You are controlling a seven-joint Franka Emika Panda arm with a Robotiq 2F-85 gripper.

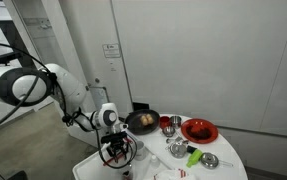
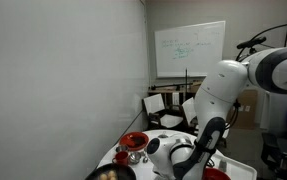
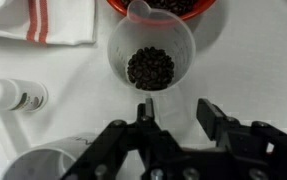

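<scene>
A clear plastic cup (image 3: 126, 50) with dark beans (image 3: 151, 69) in its bottom appears in the upper middle of the wrist view. Its clear handle (image 3: 169, 108) points down between the fingertips of my gripper. The fingers are apart, with a visible gap on the right side of the handle, so the cup is not gripped. In exterior view 1 the gripper (image 1: 115, 156) is low over the white table, and the cup cannot be made out there.
Beyond the cup is a red bowl (image 3: 195, 10) of dark beans. A striped cloth (image 3: 58, 20), a white bottle (image 3: 15, 95) and a white mug (image 3: 49, 163) stand left. Farther off are a dark pan (image 1: 144, 123) and a red dish (image 1: 213, 136). The wrist view's right side is mostly clear.
</scene>
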